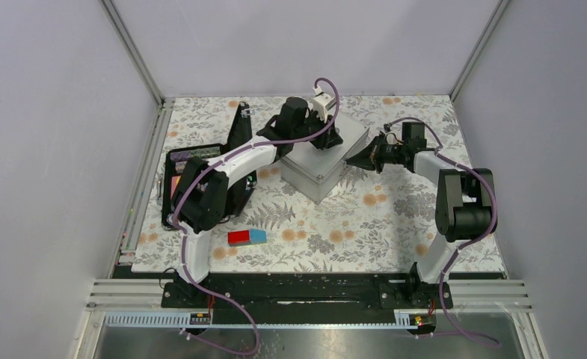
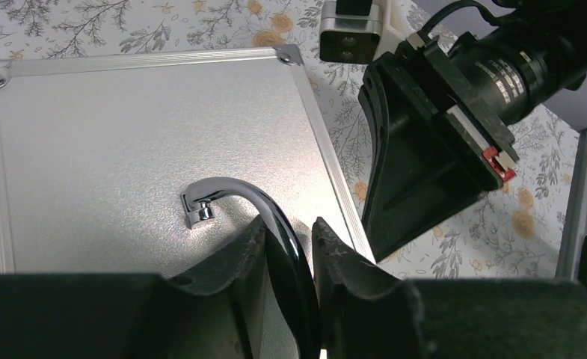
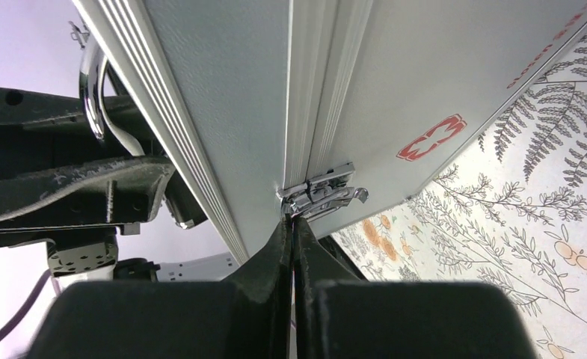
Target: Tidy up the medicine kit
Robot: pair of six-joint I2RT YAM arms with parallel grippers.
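Observation:
The medicine kit is a silver metal box, its lid (image 1: 305,158) closed, standing turned at an angle near the middle of the table in the top view. My left gripper is over the lid, shut on the curved chrome handle (image 2: 234,184), whose end rests at the lid. On the kit's right side, my right gripper is shut with nothing seen between its fingers. Its tips are at a metal latch (image 3: 324,196) on the seam between lid and body; whether they press on it I cannot tell. A red cross mark (image 3: 431,137) shows on the kit's wall.
At the left an open black case (image 1: 166,203) holds several packs, its lid standing up beside the left arm. A red and blue box (image 1: 247,237) lies near the front edge. The table's front right is free.

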